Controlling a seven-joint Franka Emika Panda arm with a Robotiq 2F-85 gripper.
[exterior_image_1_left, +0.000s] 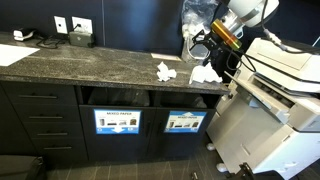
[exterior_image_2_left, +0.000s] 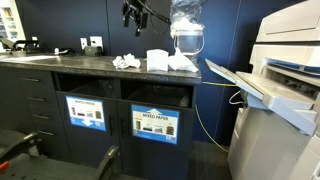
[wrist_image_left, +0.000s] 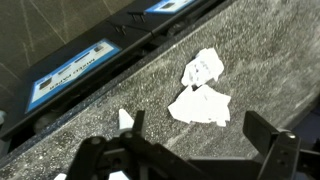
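Observation:
My gripper hangs above the right end of the dark speckled counter, its fingers pointing down. In the wrist view the gripper is open, with its fingers wide apart and nothing held. Below it, a crumpled white paper and a flatter white sheet lie close together on the counter. Another white piece shows beside the left finger. Exterior view 2 has a crumpled paper, an upright white piece and more white paper along the counter's right end.
A clear bucket with white material above it stands behind the papers. Under the counter are open bins labelled mixed paper. A printer with a protruding tray stands to the right. The counter's middle is clear.

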